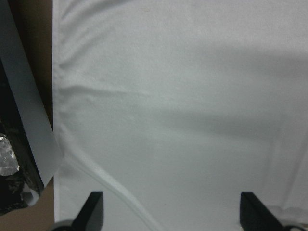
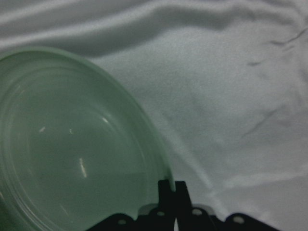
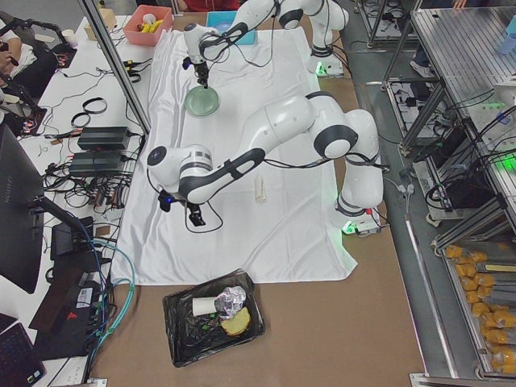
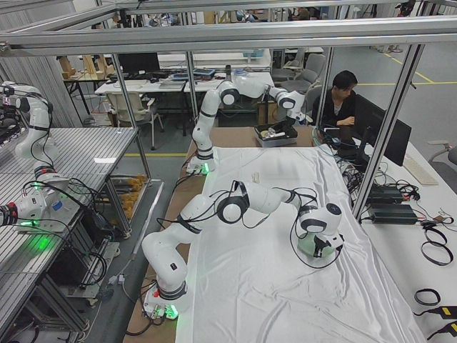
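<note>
My right gripper is shut on the rim of a pale green plate (image 2: 77,120), which is on the white cloth, near the far end in the camera left view. My left gripper hangs open over the cloth (image 1: 173,96), nothing between its fingers. The black-lined bin (image 3: 185,339) stands beyond the cloth's near edge in that view, holding crumpled foil (image 3: 230,300), a white cylinder (image 3: 203,306) and a yellow piece (image 3: 236,324).
A small pale item (image 3: 260,189) lies mid-cloth. A red box (image 3: 150,36) and blue box (image 3: 219,19) sit at the far end. A monitor (image 3: 24,210), frame posts and cables line the side. Much of the cloth is clear.
</note>
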